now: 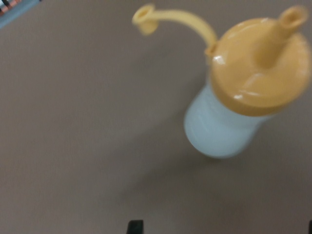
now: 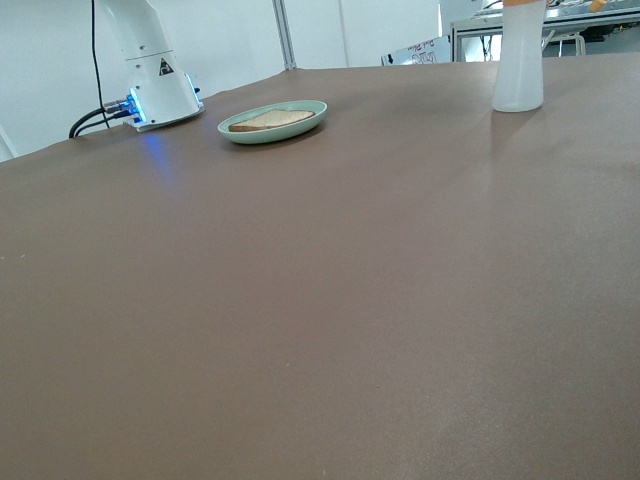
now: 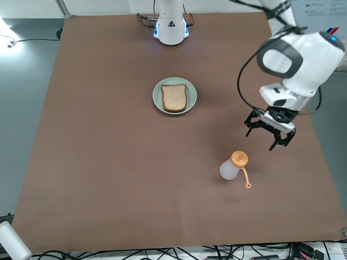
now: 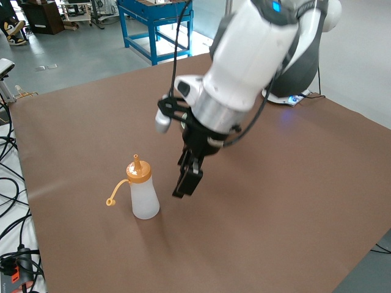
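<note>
A translucent squeeze bottle (image 3: pixel 229 170) with an orange spouted cap stands upright, its tethered cap hanging aside; it also fills the right of the wrist view (image 1: pixel 224 117). My black gripper (image 3: pixel 258 142) is raised above it, to its upper right in the left view, with its fingers spread and nothing visible between them. In the right view the gripper (image 4: pixel 186 183) hangs beside the bottle (image 4: pixel 144 196). A slice of bread (image 3: pixel 174 98) lies on a pale green plate (image 3: pixel 174 82).
The brown table (image 3: pixel 124 162) is mostly bare. A white robot base (image 3: pixel 171 30) stands at the back, and cables and equipment run along the near edge.
</note>
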